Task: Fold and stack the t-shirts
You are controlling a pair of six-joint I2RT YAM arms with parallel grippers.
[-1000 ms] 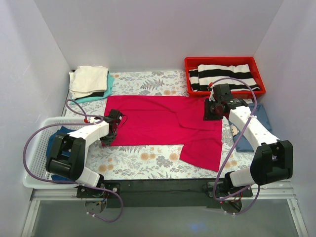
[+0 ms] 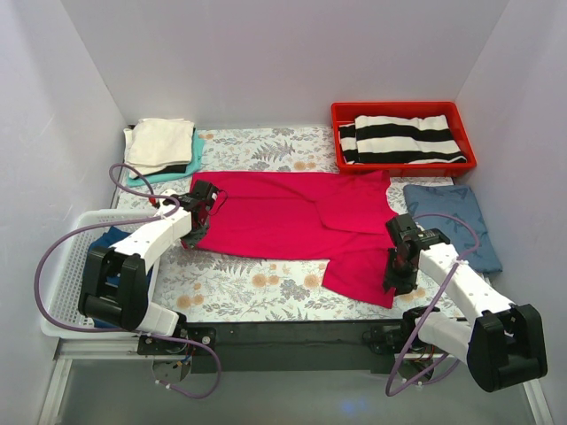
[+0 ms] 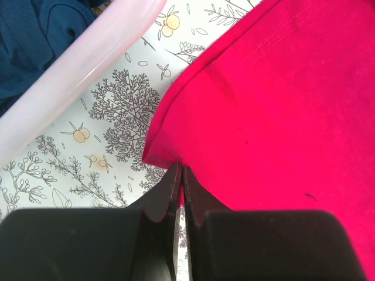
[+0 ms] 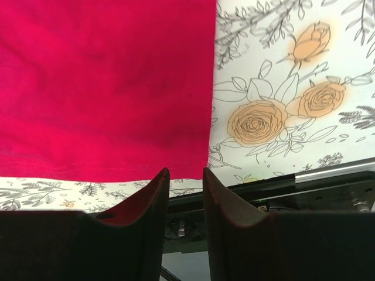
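A red t-shirt [image 2: 266, 226] lies spread across the patterned table, one red flap jutting toward the front right. My left gripper [image 2: 189, 242] is low at the shirt's front left corner. In the left wrist view its fingers [image 3: 174, 190] are shut, tips on the red hem [image 3: 161, 153]; whether cloth is pinched between them I cannot tell. Over the flap's front right corner stands my right gripper, part open. Its two fingers [image 4: 157, 190] straddle the lower edge near that corner [image 4: 196, 167], with nothing visibly gripped.
At the back left are folded cream and teal cloths [image 2: 159, 146]. A red bin [image 2: 403, 111] with a striped black-and-white cloth [image 2: 403, 139] stands at the back right. Blue folded cloth [image 2: 456, 221] lies at right. The white basket [image 2: 62, 292] with dark blue cloth is at left.
My right gripper has come forward from near the red bin to the flap's front corner. The left gripper has shifted only slightly, and the shirt lies nearly the same.
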